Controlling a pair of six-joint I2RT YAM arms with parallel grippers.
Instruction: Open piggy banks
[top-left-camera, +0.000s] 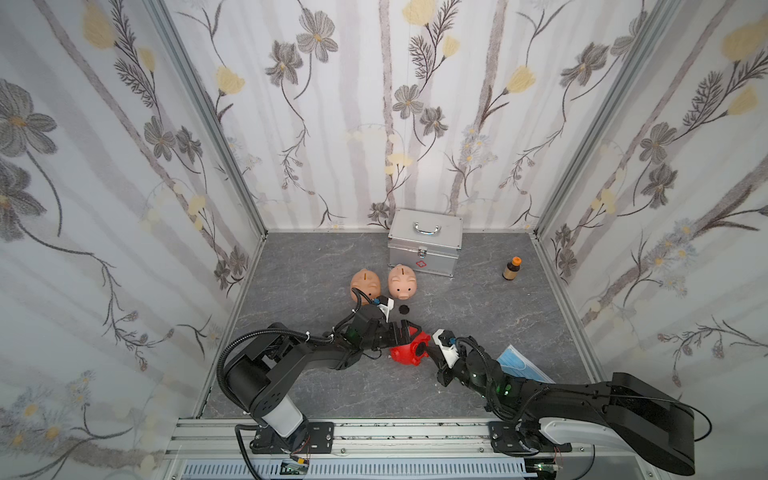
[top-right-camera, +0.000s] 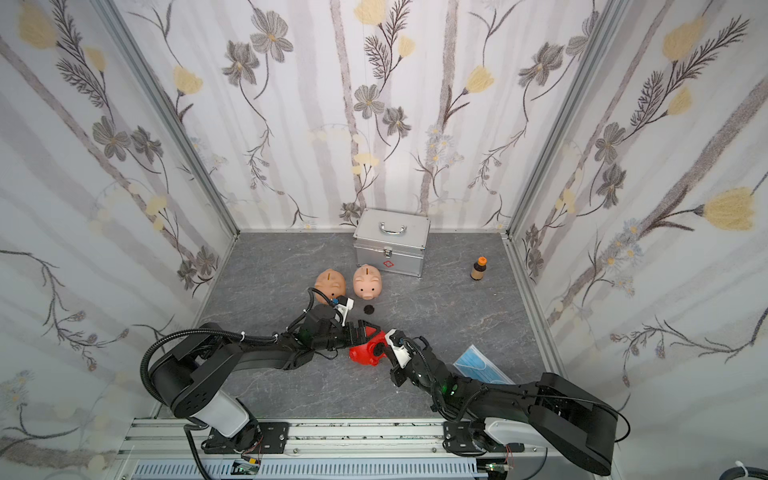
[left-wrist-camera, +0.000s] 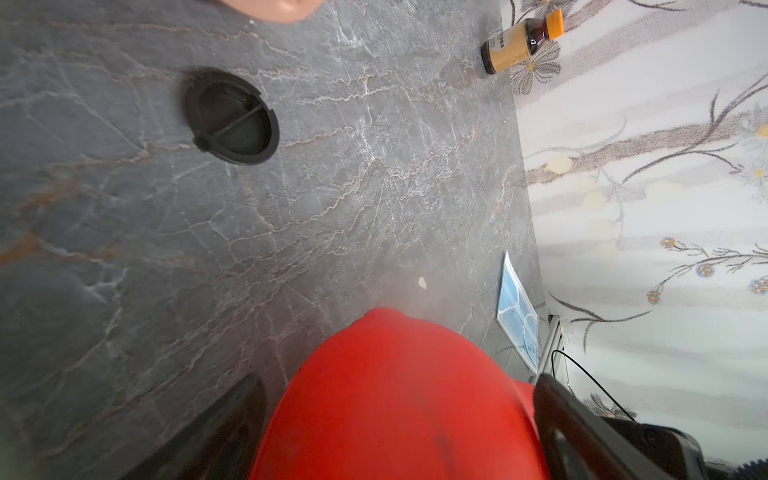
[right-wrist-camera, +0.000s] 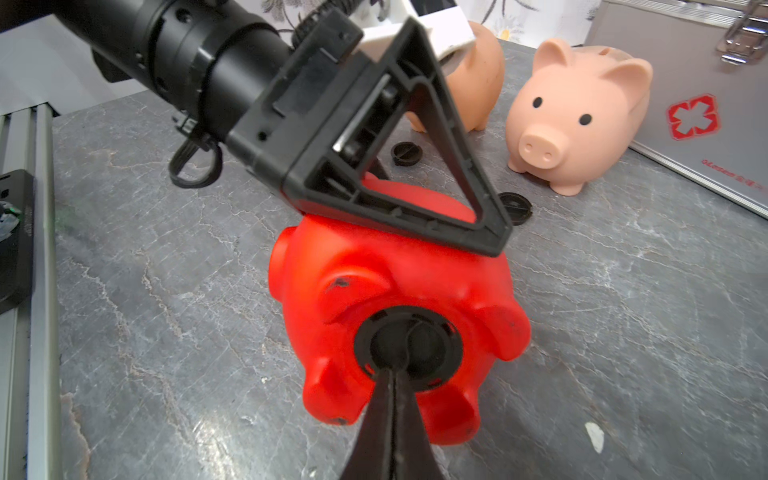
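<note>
A red piggy bank (right-wrist-camera: 312, 264) lies on its side, its belly with the black plug (right-wrist-camera: 416, 336) turned toward the right wrist camera. My left gripper is open wide, with its fingers standing on either side of the red bank's body. Shut and with nothing showing between its fingers, my right gripper points at the plug; whether its tips touch the plug I cannot tell. A pink piggy bank (right-wrist-camera: 592, 120) and a tan one (right-wrist-camera: 481, 72) stand upright behind. Two loose black plugs lie on the floor, one plug (right-wrist-camera: 406, 153) left of the other plug (right-wrist-camera: 514, 208).
A silver case (top-left-camera: 425, 240) stands at the back behind the pink bank. Toward the right are a brown bottle (top-left-camera: 512, 269) with an orange cap and a blue mask (top-left-camera: 521, 364). Grey floor lies clear between the bottle and the red bank.
</note>
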